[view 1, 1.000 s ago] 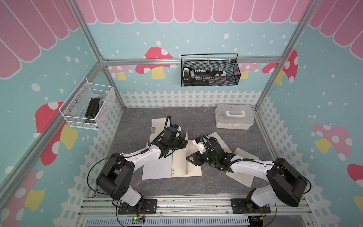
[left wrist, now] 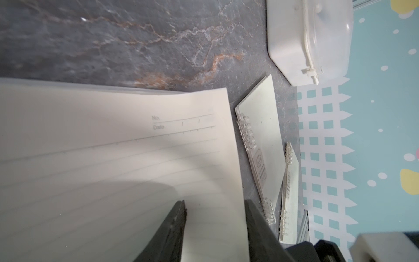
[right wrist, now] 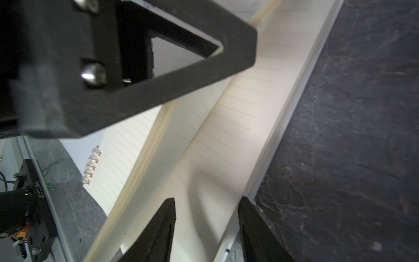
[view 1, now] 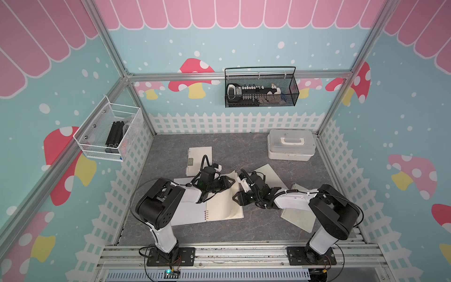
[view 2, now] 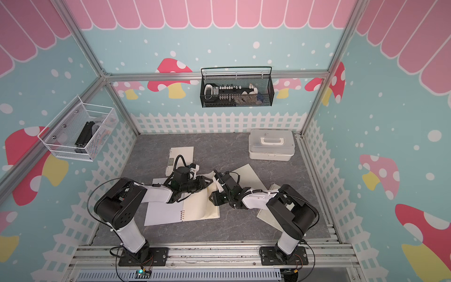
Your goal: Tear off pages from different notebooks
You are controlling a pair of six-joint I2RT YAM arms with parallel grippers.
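Note:
An open notebook [view 1: 218, 209] lies at the front middle, its cream ruled pages beside a pale lavender cover. My left gripper stands open at the page's edge, its fingers either side of that edge, the page lifted and curved. My right gripper is open low at the notebook's right edge, its fingertips near the edge of the page stack, with a raised page to their left in its wrist view.
Closed notebooks lie at back left [view 1: 202, 155], behind my right arm [view 2: 244, 173] and at right [view 1: 300, 221]. A plastic box [view 1: 291, 143] sits at back right, wire baskets hang on the walls, and the back middle table is clear.
Both arms have shifted: the left gripper moved slightly down toward the front, the right arm's elbow leftward. The notebook has slid left, and the raised page has shifted with it.

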